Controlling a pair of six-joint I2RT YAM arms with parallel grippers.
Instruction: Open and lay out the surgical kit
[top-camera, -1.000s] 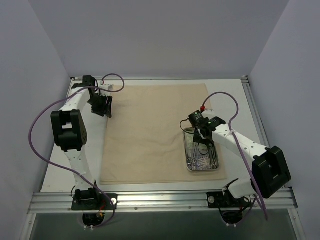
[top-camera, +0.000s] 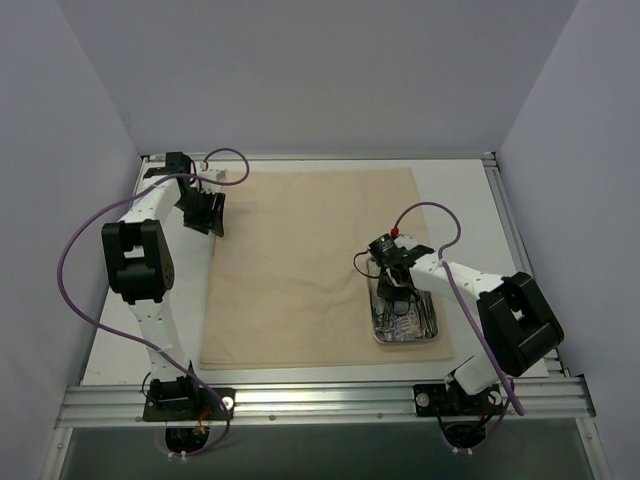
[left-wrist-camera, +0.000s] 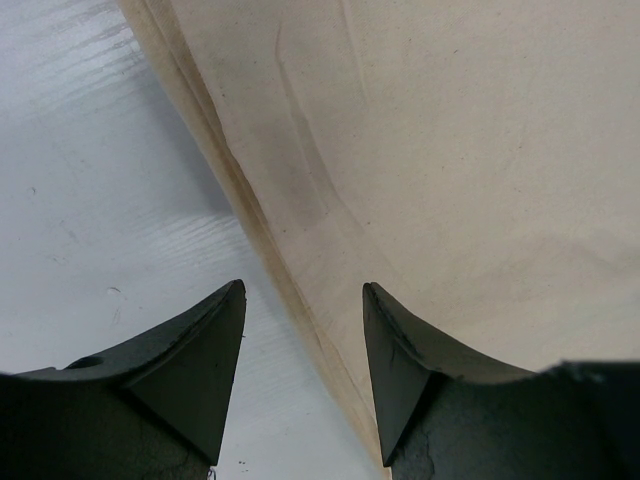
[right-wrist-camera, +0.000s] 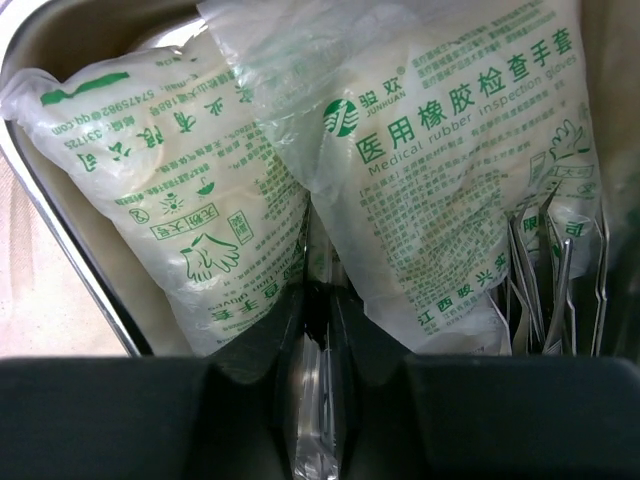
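The metal tray (top-camera: 377, 333) of the surgical kit lies on the right of the beige cloth, uncovered. In the right wrist view, two clear packets with green print, one a rubber glove packet (right-wrist-camera: 440, 170), fill its upper part. My right gripper reaches down between them, its fingers close together around a slim silver instrument (right-wrist-camera: 314, 410); whether they grip it is not clear. Several more metal instruments (right-wrist-camera: 560, 285) stand at the right. Far from the tray, my left gripper hangs open over the cloth's left edge, empty.
The beige cloth (top-camera: 290, 270) spreads across the table, bare from its left edge to the tray. White tabletop (top-camera: 185, 300) shows on either side. The tray's metal rim (right-wrist-camera: 75, 245) runs close to the left of my right gripper.
My right arm has shifted slightly left and toward the near side, its gripper now further over the tray's middle. The left arm and the tray have stayed in place.
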